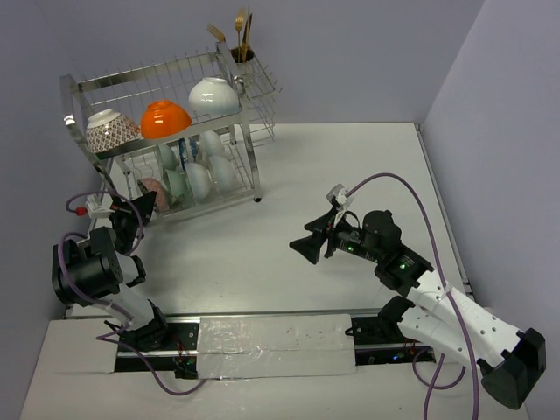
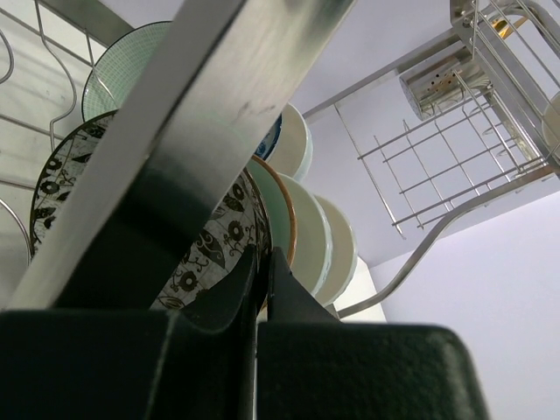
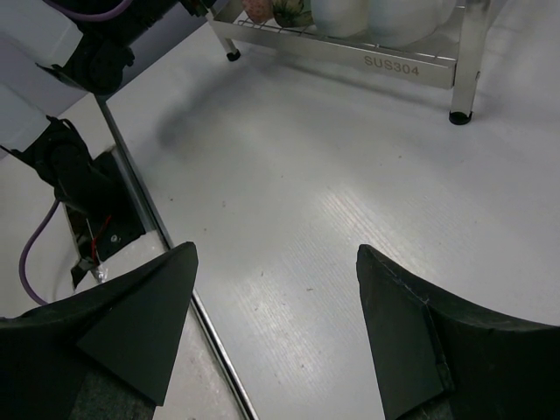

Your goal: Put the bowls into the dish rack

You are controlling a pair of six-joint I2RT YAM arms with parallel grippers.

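Note:
In the lower tier of the metal dish rack [image 1: 201, 208] stand several bowls on edge. The leftmost is a reddish bowl [image 1: 156, 191]; from the left wrist it shows a dark floral pattern [image 2: 229, 234]. My left gripper is shut on its rim, reaching in past the rack's left front upright. Beside it, close by, stands a green bowl with a brown rim [image 2: 278, 206], then white bowls [image 2: 337, 249]. On the upper tier sit a patterned bowl [image 1: 112, 131], an orange bowl [image 1: 165, 119] and a white bowl [image 1: 213, 96], upside down. Well to the right, my right gripper hangs open and empty above the table.
A holder with golden cutlery [image 1: 242, 54] is fixed to the rack's upper right end. The rack's left front upright crosses close before the left wrist camera. The white table [image 1: 254, 262] is bare between rack and right arm.

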